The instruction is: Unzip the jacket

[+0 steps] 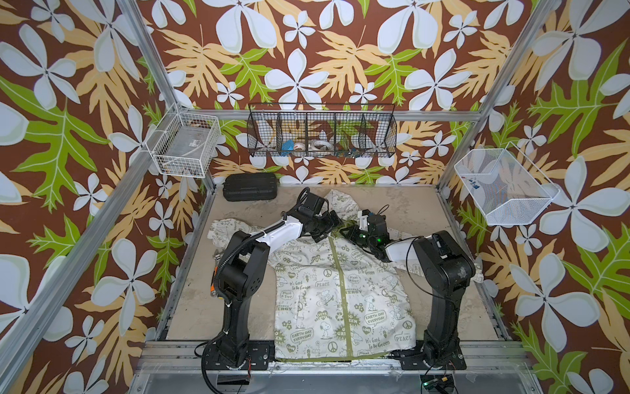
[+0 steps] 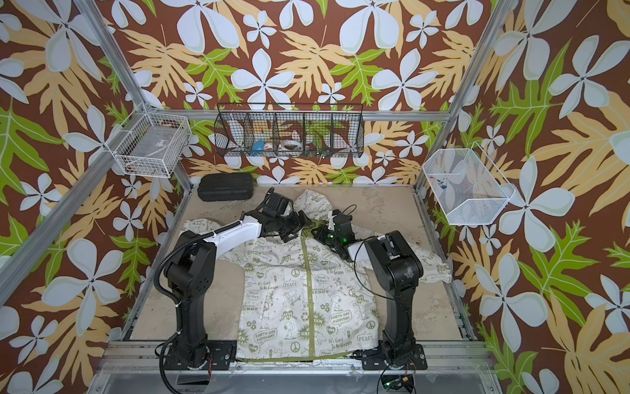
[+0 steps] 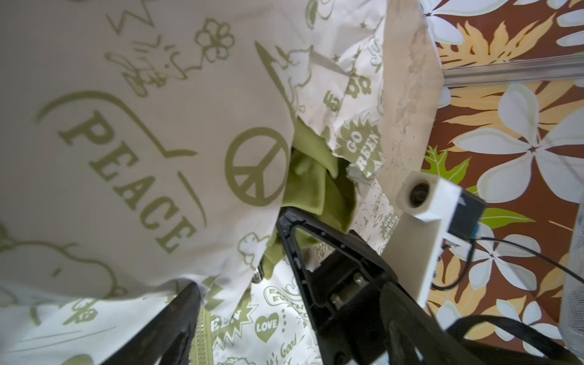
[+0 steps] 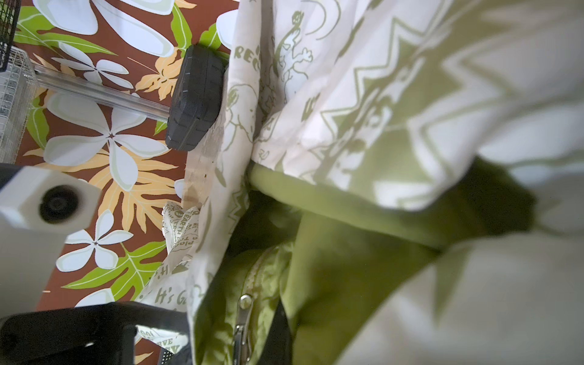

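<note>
A white jacket (image 1: 308,302) with green print lies front up on the table, hood at the back, green zip (image 1: 343,295) running down its middle. My left gripper (image 1: 331,223) is over the collar, fingers blurred at the bottom of the left wrist view, apparently part open beside loose fabric. My right gripper (image 1: 347,231) is shut at the green lining by the zip top, just right of the left one. In the right wrist view a metal zip slider (image 4: 244,304) with pull shows amid green fabric above the right fingers; whether they pinch it is unclear.
A black case (image 1: 249,187) lies at the back left. Wire baskets (image 1: 321,134) hang on the back rail, with white baskets (image 1: 187,144) left and right (image 1: 505,187). Bare table shows at the back right and both sides.
</note>
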